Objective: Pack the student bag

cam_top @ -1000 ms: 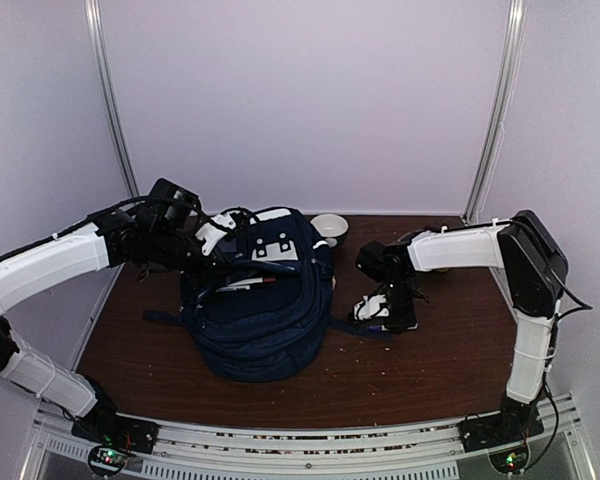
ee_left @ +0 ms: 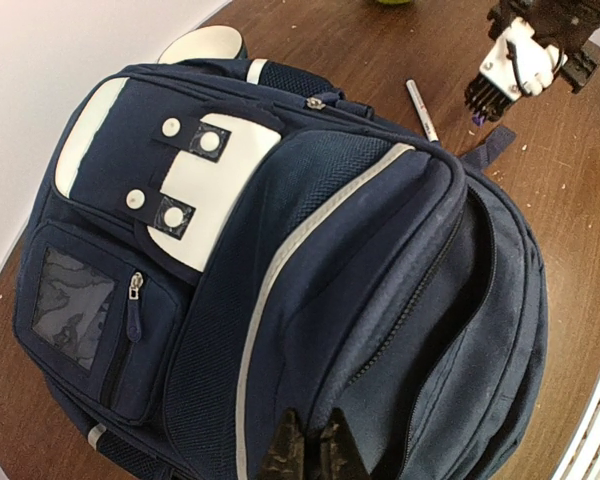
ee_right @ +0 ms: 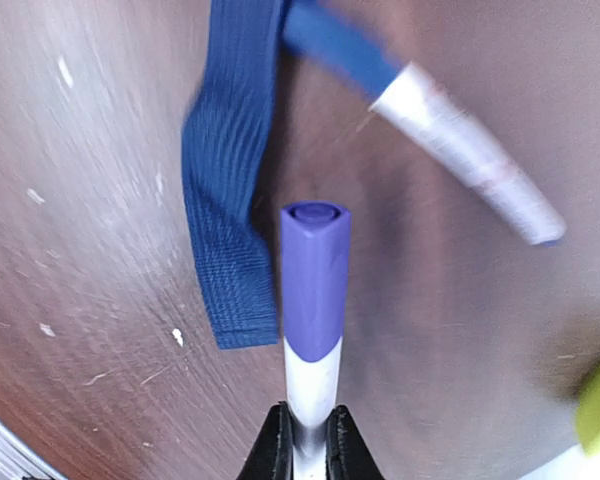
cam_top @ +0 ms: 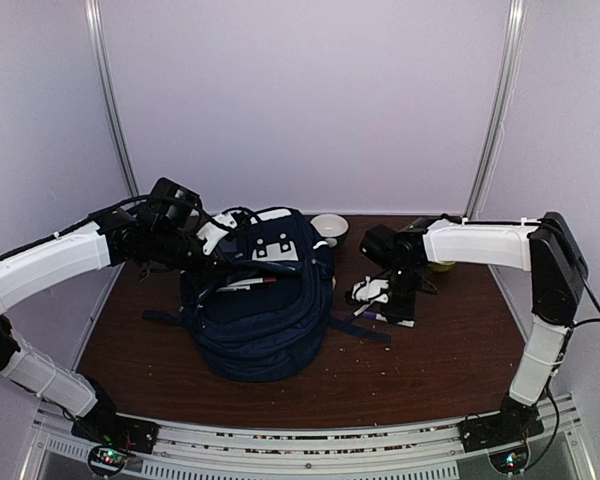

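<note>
The navy student bag point(cam_top: 260, 330) lies on the left half of the table, its front compartment unzipped. My left gripper is shut over the bag at the opening's edge; whether it pinches fabric cannot be told. My right gripper is shut on a purple-and-white marker point(ee_right: 313, 280), held above the table beside a blue strap point(ee_right: 225, 180). Another marker point(ee_right: 450, 140), blue and white, lies on the table beside the strap.
A white bowl point(cam_top: 329, 225) stands behind the bag. A yellow-green object point(ee_right: 598, 405) is at the right back. The front right of the table point(cam_top: 450, 370) is clear.
My right gripper has lifted slightly and moved with the purple marker in it. The left arm and the bag look unchanged.
</note>
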